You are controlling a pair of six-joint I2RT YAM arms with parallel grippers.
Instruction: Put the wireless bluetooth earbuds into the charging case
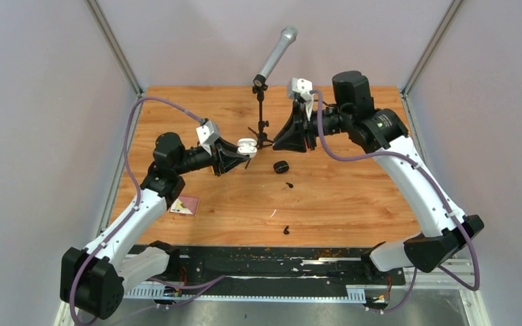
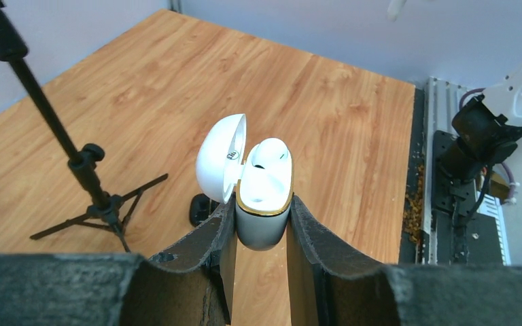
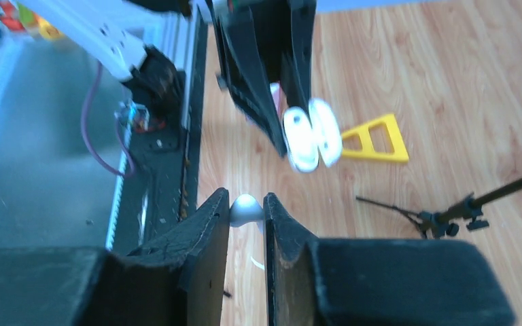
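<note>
The white charging case (image 1: 247, 148), lid open, is held by my left gripper (image 1: 239, 157); in the left wrist view its body (image 2: 262, 221) sits between both fingertips, and one compartment seems occupied. My right gripper (image 1: 276, 145), raised to the case's right, is shut on a small white earbud (image 3: 245, 209), seen between its fingertips in the right wrist view. The right wrist view also shows the case (image 3: 301, 139) beyond that earbud, in the left gripper.
A tripod stand (image 1: 261, 115) with a microphone stands at the back centre. A black object (image 1: 281, 167), small dark bits, a pink card (image 1: 184, 205) and a yellow frame (image 3: 397, 139) lie on the table (image 1: 340, 204).
</note>
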